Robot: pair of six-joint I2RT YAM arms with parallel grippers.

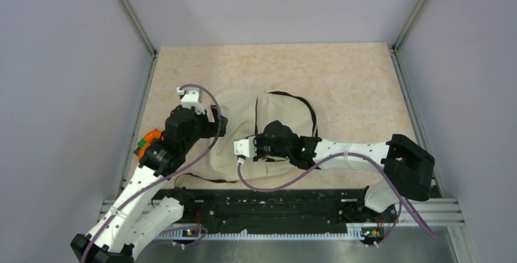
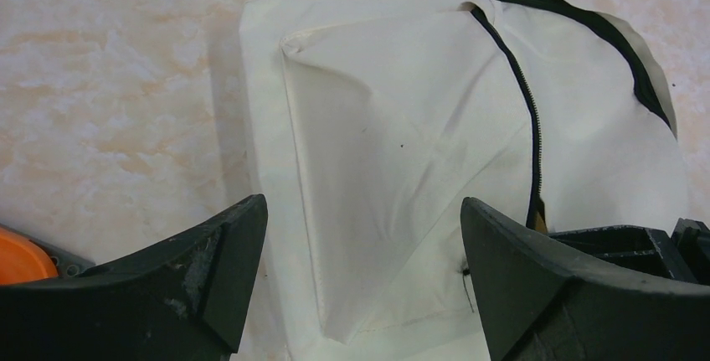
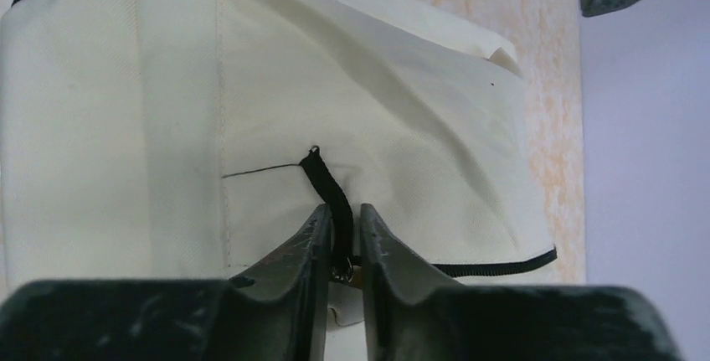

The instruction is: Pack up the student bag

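Note:
The cream bag (image 1: 235,144) lies flat in the middle of the table, its black zipper (image 2: 521,85) running across the cloth. In the right wrist view, a black zipper pull strap (image 3: 329,187) lies between the fingertips of my right gripper. Those fingers stand slightly apart, with a narrow gap beside the strap; a firm hold does not show. My left gripper is open above the bag's left part, with nothing between its fingers. The arms hide part of the bag from above.
An orange and green object (image 1: 149,143) sits at the table's left edge, partly behind the left arm. Both grippers are close together over the bag. The table's back and right areas (image 1: 360,92) are bare.

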